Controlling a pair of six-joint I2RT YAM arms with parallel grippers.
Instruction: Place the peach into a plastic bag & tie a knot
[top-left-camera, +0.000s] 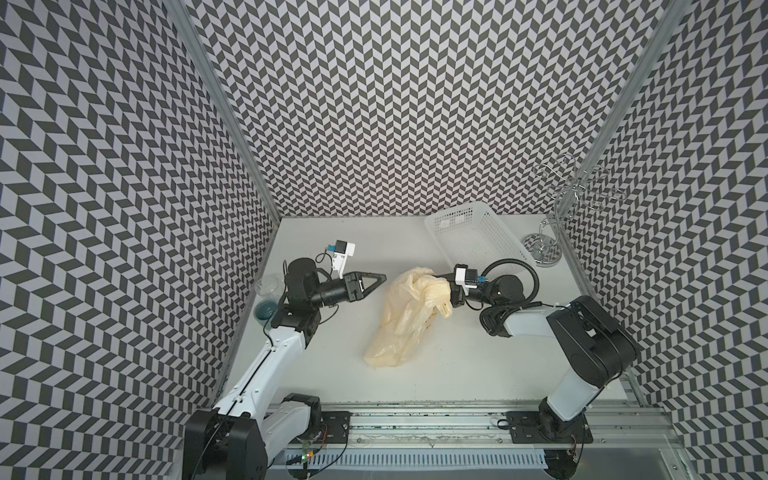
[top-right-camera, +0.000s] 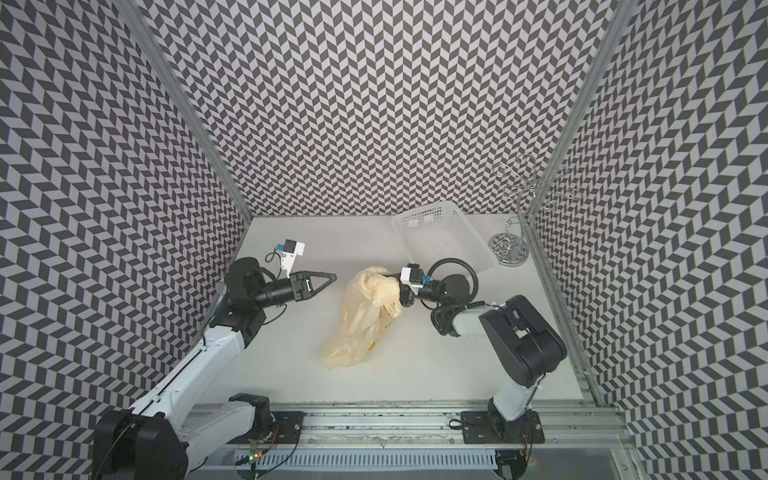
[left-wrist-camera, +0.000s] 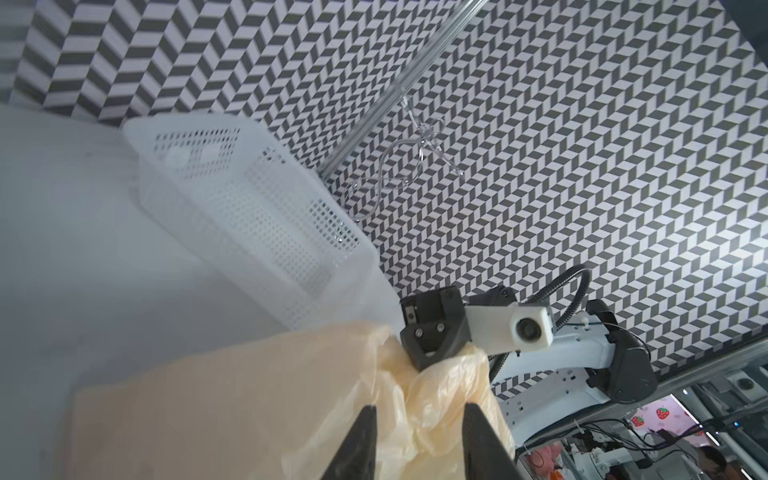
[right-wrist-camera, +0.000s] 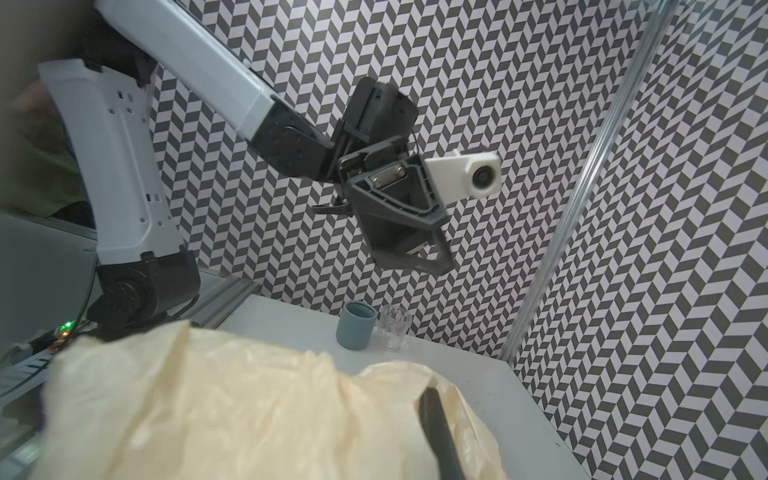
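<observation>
A cream plastic bag is stretched out over the middle of the table, its bunched top at my right gripper, which is shut on it. A small yellow patch shows at the bag's lower right; the peach itself is not clearly seen. My left gripper is just left of the bag's upper part, part open, with nothing visible between its fingers; in the left wrist view its fingertips stand apart in front of the bag.
A white basket stands at the back right, beside a chrome rack. A blue cup and a clear glass are at the left table edge. The front corners are clear.
</observation>
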